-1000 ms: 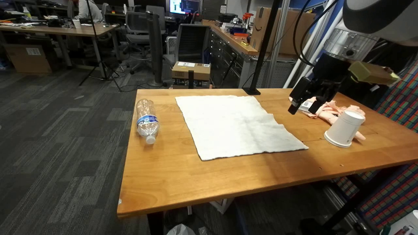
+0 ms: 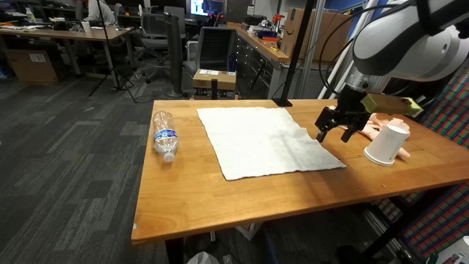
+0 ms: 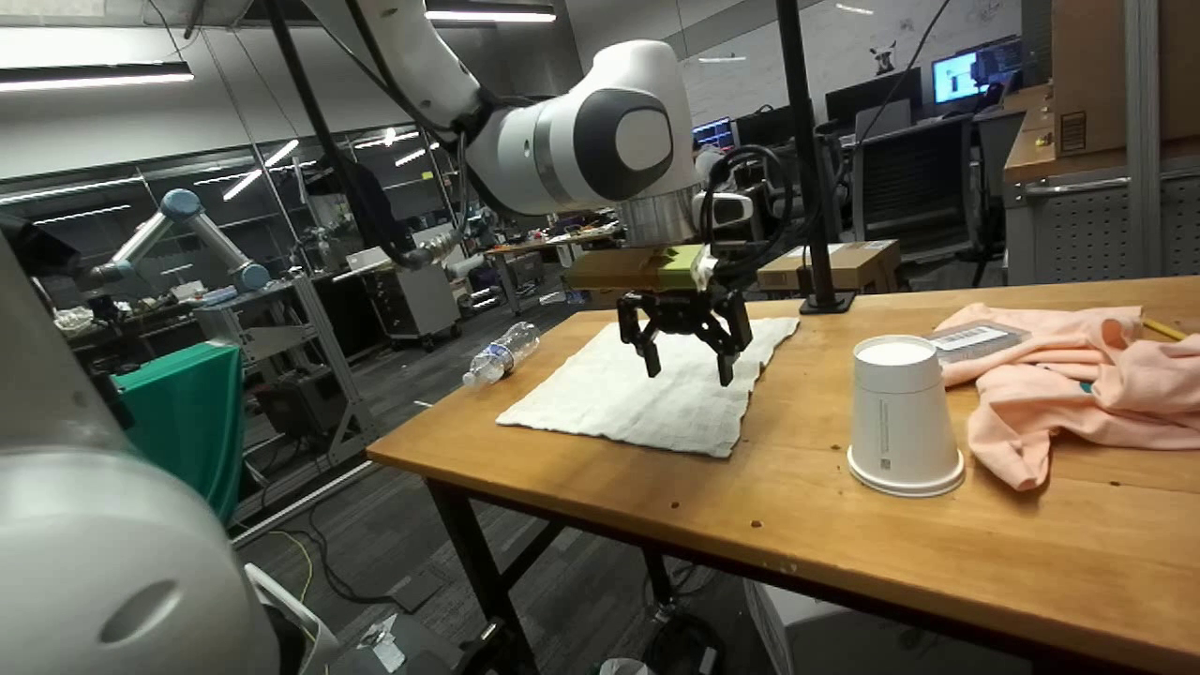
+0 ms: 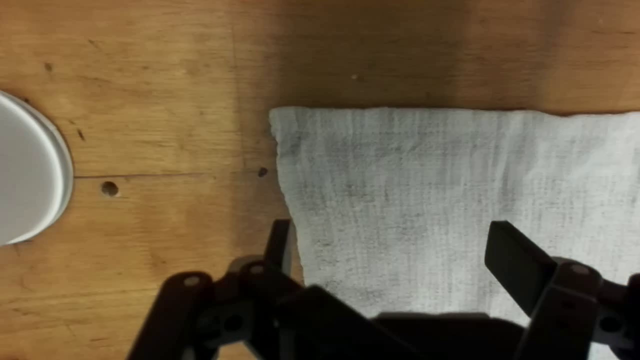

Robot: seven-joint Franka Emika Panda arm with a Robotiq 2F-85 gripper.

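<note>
A white cloth (image 2: pixel 263 140) lies spread flat on the wooden table, slightly rumpled towards its right side. My gripper (image 3: pixel 692 371) hangs open above the table, with nothing between its fingers. In the wrist view, one corner and two edges of the cloth (image 4: pixel 408 198) show beneath the gripper. The left finger (image 4: pixel 277 243) appears over the cloth's edge, the right one over the fabric. To the side, apart from the cloth, a white paper cup (image 3: pixel 900 416) stands upside down.
A clear plastic bottle (image 2: pixel 165 135) lies on its side near the table's left edge. A crumpled peach cloth (image 3: pixel 1080 382) with a grey packet (image 3: pixel 976 341) rests behind the cup. A black post (image 3: pixel 804 157) rises at the table's back edge. Bare wood lies in front of the white cloth.
My gripper has moved left and lower, away from the cup side and closer to the white cloth. The cloth, bottle and cup have stayed in place.
</note>
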